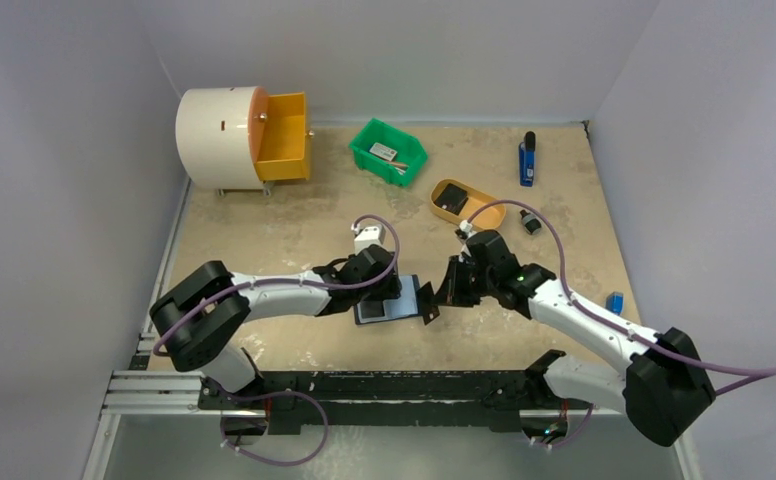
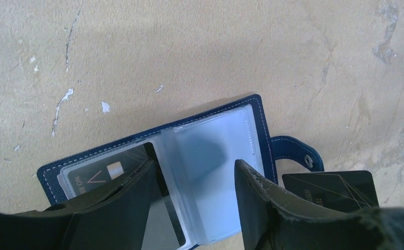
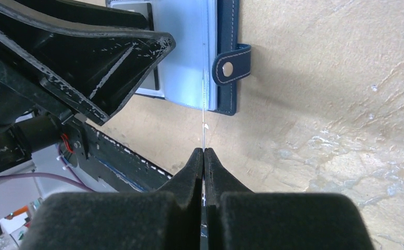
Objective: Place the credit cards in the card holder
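An open navy card holder with clear sleeves lies on the table at front centre. Behind its left sleeve a dark card shows; the right sleeve looks pale and empty. Above the holder hovers my left gripper, its fingers apart with nothing between them. Just right of the holder, my right gripper is shut on a thin black card, which appears edge-on as a narrow line in the right wrist view. The card's far end overlaps the holder's right edge in that view; whether it touches the sleeve I cannot tell.
Behind stand a green bin, an orange tray with a black item and a white drum with a yellow drawer. A snap strap sticks out from the holder's right edge. The table to the right has a few small things on it, including a blue one near the right edge.
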